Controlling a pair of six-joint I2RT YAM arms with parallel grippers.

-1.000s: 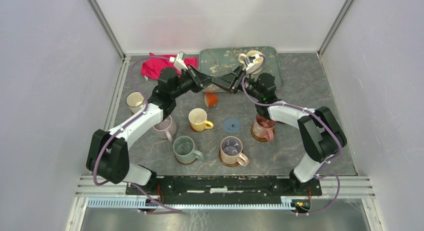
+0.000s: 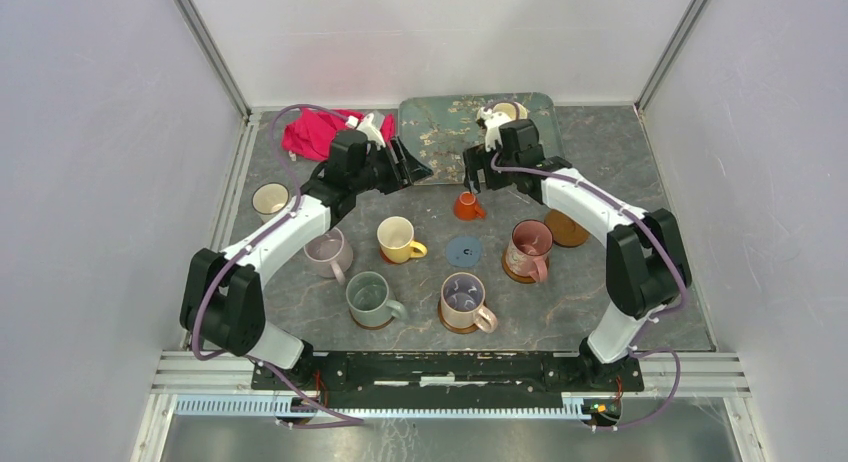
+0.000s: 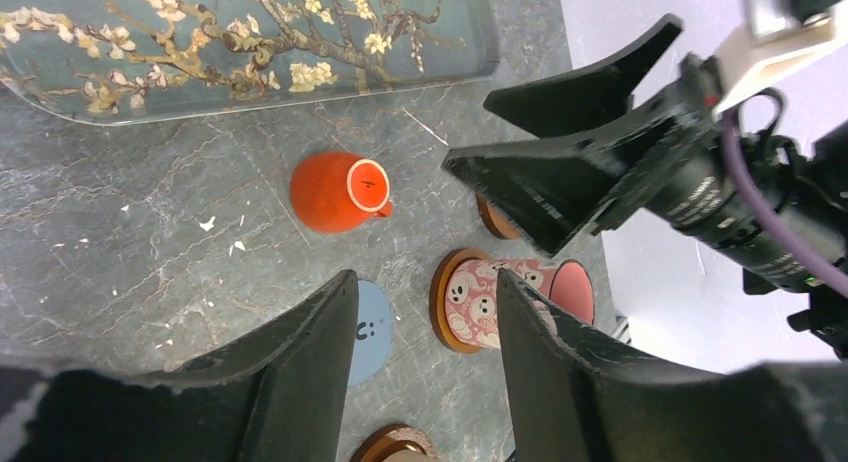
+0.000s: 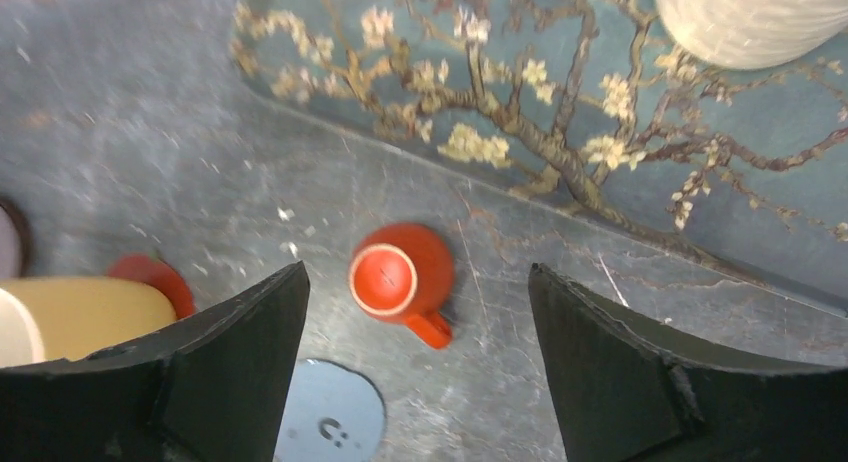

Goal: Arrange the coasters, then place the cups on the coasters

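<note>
The small orange cup (image 2: 468,208) rests on the table just in front of the tray, appearing upside down with its foot ring upward. In the left wrist view, the cup (image 3: 325,194) is apart from both grippers. A flat blue-grey coaster (image 2: 464,252) lies bare a short way in front of it. My right gripper (image 2: 477,172) is over the tray's front edge, just behind the cup, fingers open and empty; in the right wrist view the cup (image 4: 425,267) shows beyond its fingertips. Farther left, my left gripper (image 2: 420,172) has its fingers apart, nothing between them.
A green floral tray (image 2: 430,132) at the back carries a cream cup (image 2: 508,111). Mugs on coasters stand nearby, including a yellow mug (image 2: 396,238) and a pink mug (image 2: 529,246). An empty brown coaster (image 2: 567,229) lies at right, and a red cloth (image 2: 312,134) at back left.
The orange cup has gone from beneath the two meeting grippers to a spot farther right. My grippers have drawn apart, and the right one has opened wider and shifted over beside the cup.
</note>
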